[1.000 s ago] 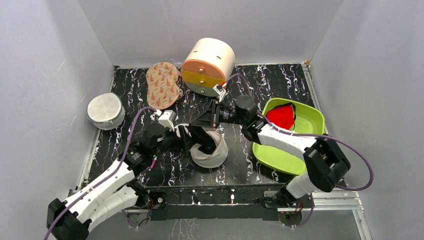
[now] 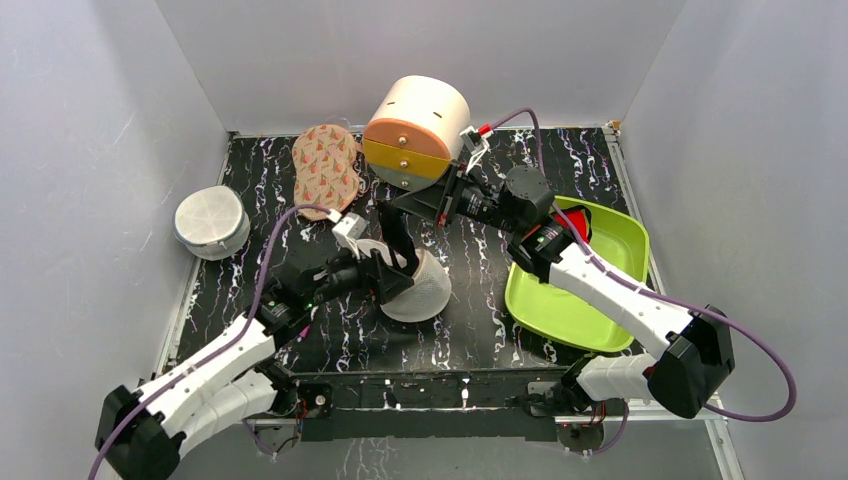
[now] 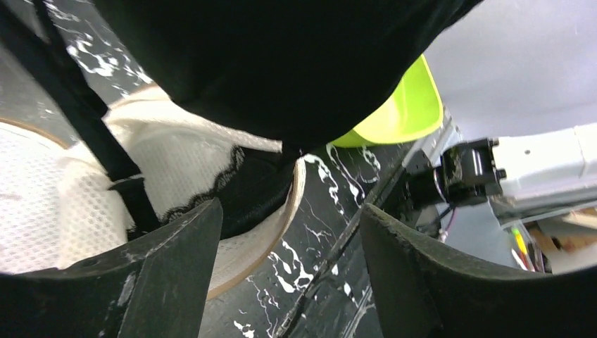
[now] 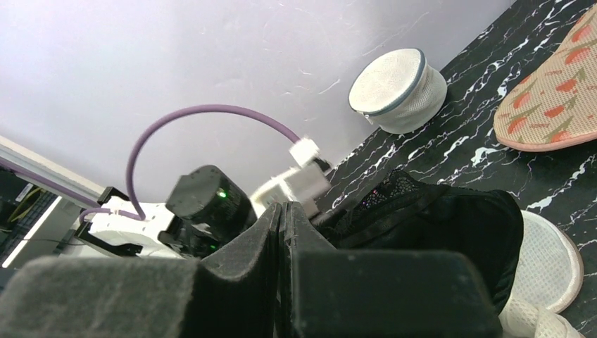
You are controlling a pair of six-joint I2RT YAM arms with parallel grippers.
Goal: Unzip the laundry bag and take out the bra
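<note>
The white mesh laundry bag [image 2: 420, 292] stands unzipped on the table, its mouth facing up and its lid folded back. A black bra [image 2: 395, 234] stretches upward from the bag; in the left wrist view part of the bra [image 3: 264, 179], with lace edging and a strap, is still inside. Above the bag, my right gripper [image 2: 398, 204] is shut on the bra's upper end, and black cloth hangs below its fingers in the right wrist view. My left gripper is open at the bag's rim, one finger overlapping the rim from this viewpoint.
A green tray [image 2: 555, 327] holding a red item [image 2: 577, 221] lies to the right. Behind are a small drawer box [image 2: 415, 125] and a patterned bag [image 2: 325, 170]. Another round mesh bag [image 2: 212, 220] sits at the far left.
My right gripper has risen and moved slightly back, drawing the bra up into a longer stretch. My left gripper has shifted forward and right at the bag, and its fingers show apart now.
</note>
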